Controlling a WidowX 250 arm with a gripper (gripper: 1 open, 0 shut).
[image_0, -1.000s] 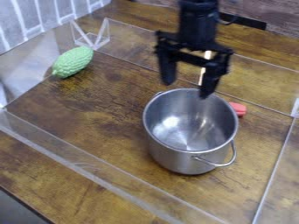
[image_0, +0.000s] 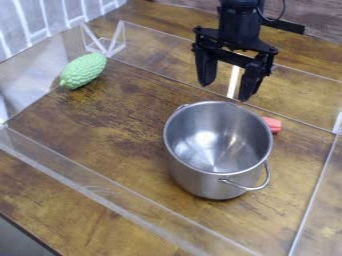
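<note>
The black gripper (image_0: 230, 82) hangs open at the top centre, above and behind a steel pot (image_0: 218, 170), with nothing seen between its fingers. The pot stands on the wooden table at centre right, empty, with a wire handle at its near right. A green bumpy vegetable-like object (image_0: 82, 71) lies at the left. A red item (image_0: 273, 124) shows partly behind the pot's right rim.
Clear plastic walls (image_0: 315, 200) surround the work area on the wooden table (image_0: 94, 140). The middle left of the area is bare. A pale upright strip stands behind the gripper.
Since a second ago the gripper has risen slightly from lower over the pot's back, where it was blurred. The pot and other objects have not moved.
</note>
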